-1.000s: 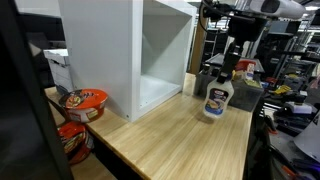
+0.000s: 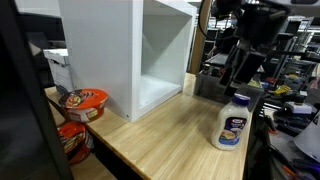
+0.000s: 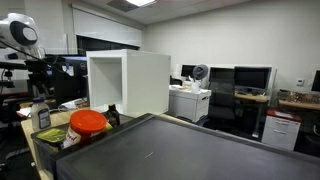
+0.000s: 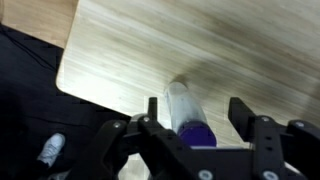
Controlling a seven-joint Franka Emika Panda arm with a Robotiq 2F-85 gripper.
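A white bottle with a purple cap and a colourful label (image 2: 230,127) stands upright on the wooden table, close to its edge. Just above the cap is my gripper (image 2: 238,82), clear of the bottle in exterior view 1. Seen from the wrist, the gripper is open, its fingers (image 4: 153,112) apart on both sides of the bottle (image 4: 181,103), with gaps between them and it. The purple cap (image 4: 197,134) lies close to the camera. In exterior view 2 the bottle (image 3: 40,117) is small at the far left.
A white open box (image 2: 162,62) stands on the table beyond the bottle. Red food tubs (image 2: 83,104) are at the left, and a dark bin (image 2: 215,88) stands behind. In exterior view 1, bare wood (image 2: 160,135) lies left of the bottle; the table edge is close on its right.
The bottle, earlier held up in my gripper, has come down toward the near right and now stands on the table. My fingers have parted from it.
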